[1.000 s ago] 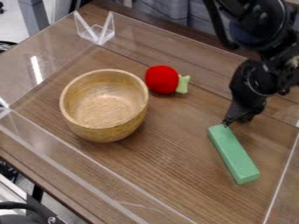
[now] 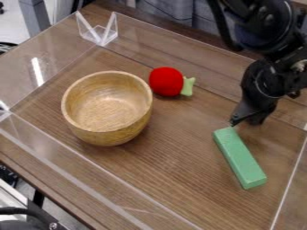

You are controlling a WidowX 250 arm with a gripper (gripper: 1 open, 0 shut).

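The black robot arm reaches down from the top right, its gripper (image 2: 241, 120) low over the wooden table just behind a long green block (image 2: 240, 159). The fingertips look close together, with nothing clearly between them. A red round object (image 2: 166, 80) with a green part at its side lies near the middle back. A wooden bowl (image 2: 107, 111) stands to its lower left.
A clear, angular object (image 2: 100, 30) is at the back left of the table (image 2: 144, 180). The table's left edge runs diagonally down the left side. The front middle is clear.
The arm and gripper have shifted slightly over the last second, staying just behind the green block. The block, red object and bowl look unmoved.
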